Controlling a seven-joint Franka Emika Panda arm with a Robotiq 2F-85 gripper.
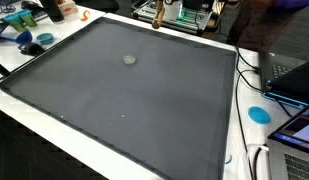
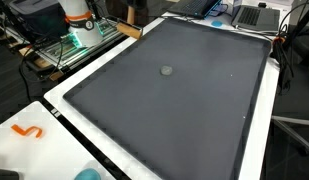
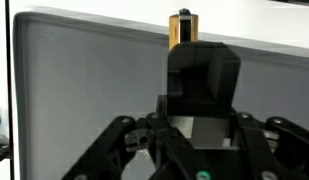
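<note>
In the wrist view my gripper is shut, its dark fingers close together. A wooden, tan piece with a black tip (image 3: pixel 182 28) sticks out just past the fingertips and looks held between them. Exterior view 2 has the tan wooden piece (image 2: pixel 123 28) at the top left, below a dark shape, beyond the board's edge. In exterior view 1 only a small wooden part (image 1: pixel 158 18) shows at the top edge. A small round grey disc (image 1: pixel 129 59) lies on the large dark grey board (image 1: pixel 124 100), well apart from the gripper.
Bare board surrounds the disc. A laptop (image 1: pixel 297 150) and a blue round lid (image 1: pixel 259 115) stand at the right. Bowls, a green cup (image 1: pixel 27 18) and an orange item (image 1: pixel 85 15) are at the far left. Cables run along the right side.
</note>
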